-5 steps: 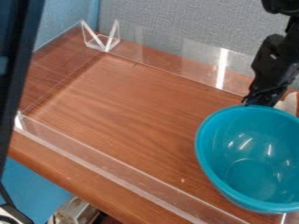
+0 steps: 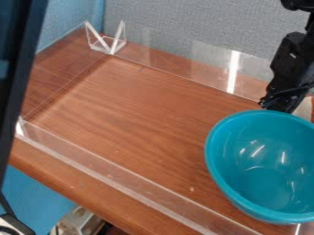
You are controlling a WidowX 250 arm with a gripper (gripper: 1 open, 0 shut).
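Note:
My black gripper (image 2: 280,97) hangs at the right edge, low over the wooden table, just behind a large teal bowl (image 2: 260,173). It looks shut; its fingertips are dark and hard to make out. A pale beige object (image 2: 303,108) shows partly behind it at the right edge, mostly hidden by gripper and bowl; I cannot tell whether they touch. The bowl is empty and stands on the right front of the table.
Clear plastic walls line the wooden table (image 2: 135,119), with a white angled bracket (image 2: 106,41) at the back left corner. The left and middle of the table are clear. A dark vertical frame fills the left edge.
The gripper is slightly farther right now than it was about a second ago. The bowl has not moved.

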